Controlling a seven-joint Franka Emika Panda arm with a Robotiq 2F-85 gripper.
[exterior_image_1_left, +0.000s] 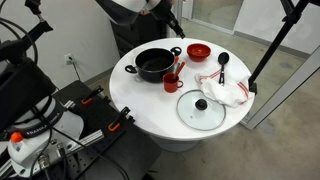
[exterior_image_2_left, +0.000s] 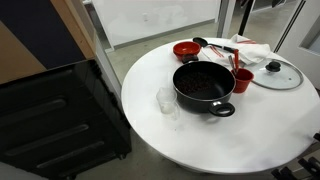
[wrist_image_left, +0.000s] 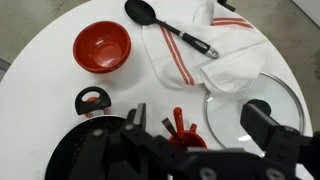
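Observation:
My gripper is open above the table, with its two dark fingers wide apart and nothing held between them. Below, in the wrist view, a red mug with red-handled utensils in it is partly covered by the gripper. To its left stands a black two-handled pot, with small dark bits inside it in the second exterior view. A red bowl sits behind the pot. A black spoon lies across a white, red-striped towel. The glass lid rests flat near the mug.
The round white table has bare room along its front. In the second exterior view, a clear crumpled-looking item lies beside the pot. A black cabinet stands off to the left.

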